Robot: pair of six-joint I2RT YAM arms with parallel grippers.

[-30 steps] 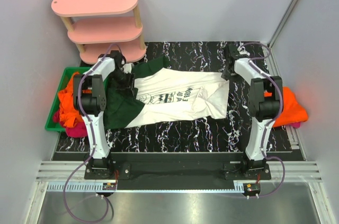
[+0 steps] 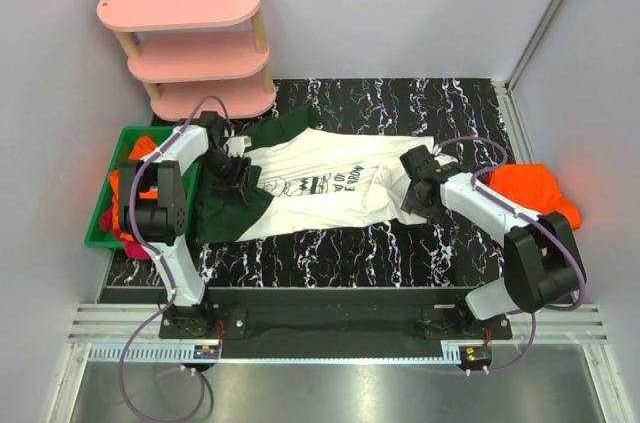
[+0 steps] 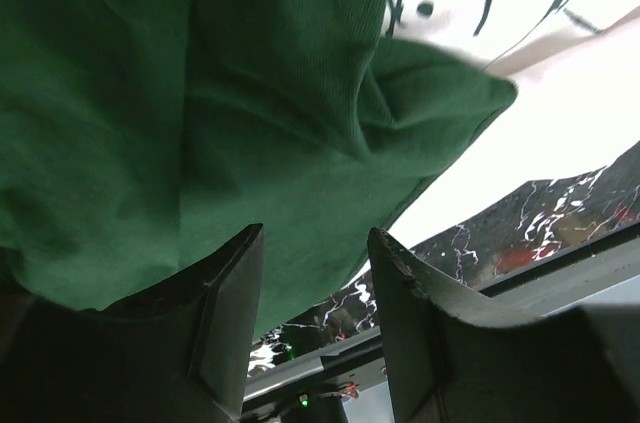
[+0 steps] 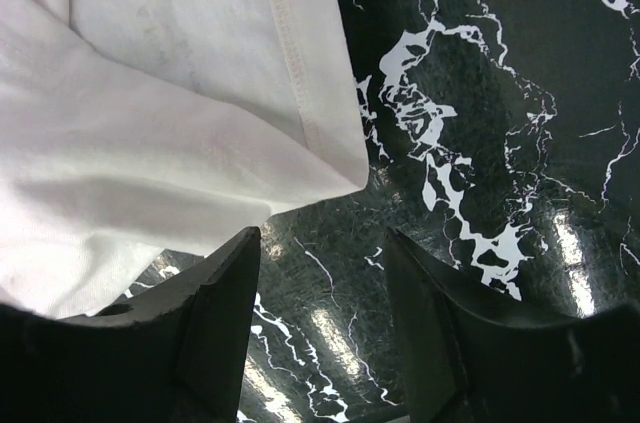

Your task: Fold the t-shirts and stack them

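Note:
A white t-shirt [image 2: 335, 153] with dark green sleeves and a printed front lies spread across the table, its hem end to the right. Its green part [image 2: 225, 208] is bunched at the left, under my left gripper [image 2: 240, 183]. In the left wrist view, the left fingers [image 3: 235, 288] stand apart above green cloth with nothing between them. At the right end my right gripper [image 2: 420, 211] hovers by the near hem corner. The right wrist view shows that corner [image 4: 345, 178] just beyond the open fingers [image 4: 235, 283], outside the gap.
A green basket [image 2: 125, 148] of orange and red cloth stands at the left. Folded orange cloth [image 2: 535, 193] lies at the far right. Behind stands a pink shelf [image 2: 200, 58]. Dark marbled table [image 2: 330, 263] is bare in front of the shirt.
My right gripper has come from the far hem corner toward the near one. The left gripper has shifted slightly nearer the front edge. The shirt looks unmoved.

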